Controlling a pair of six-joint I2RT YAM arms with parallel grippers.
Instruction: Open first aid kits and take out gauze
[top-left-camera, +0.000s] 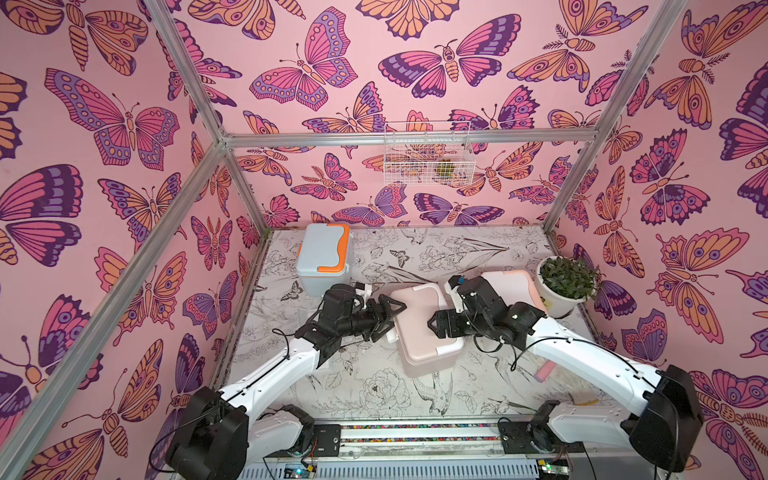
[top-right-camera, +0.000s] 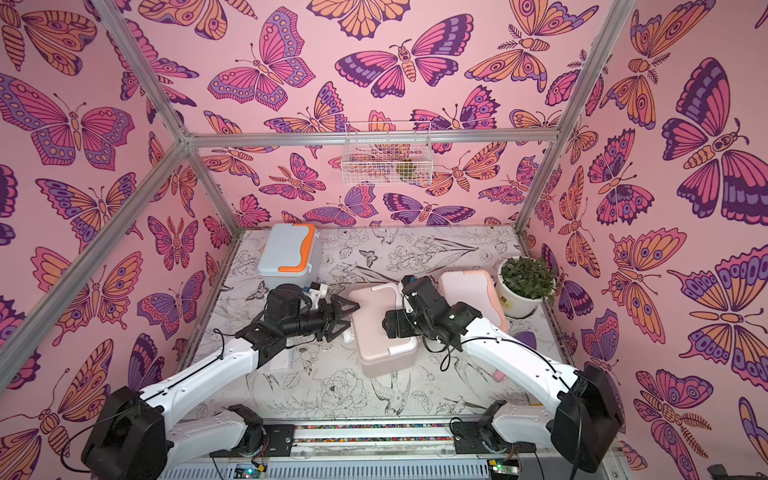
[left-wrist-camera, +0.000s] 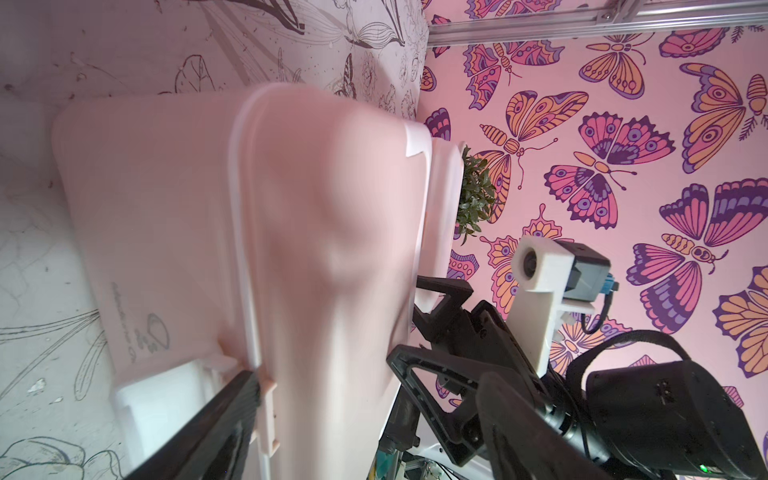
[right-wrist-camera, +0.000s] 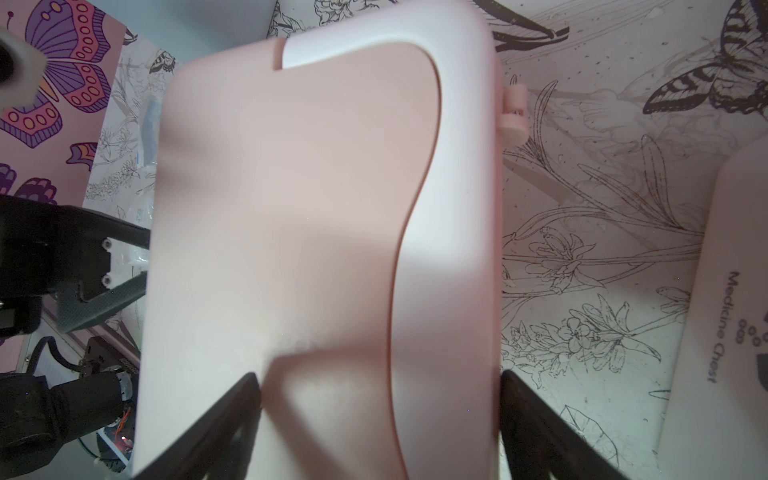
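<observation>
The pink first aid kit (top-left-camera: 420, 328) stands at the table's centre with its lid down. A white latch (left-wrist-camera: 164, 408) shows on its side. My left gripper (top-left-camera: 382, 316) is at the kit's left side with fingers part open, beside the latch. My right gripper (top-left-camera: 440, 322) is over the right part of the lid, its fingers (right-wrist-camera: 220, 432) apart at the lid's near region. No gauze can be made out.
A grey box with orange handle (top-left-camera: 320, 256) stands at back left. Another pink case (top-right-camera: 468, 292) lies to the right, by a potted plant (top-left-camera: 564, 280). The back middle of the table is clear.
</observation>
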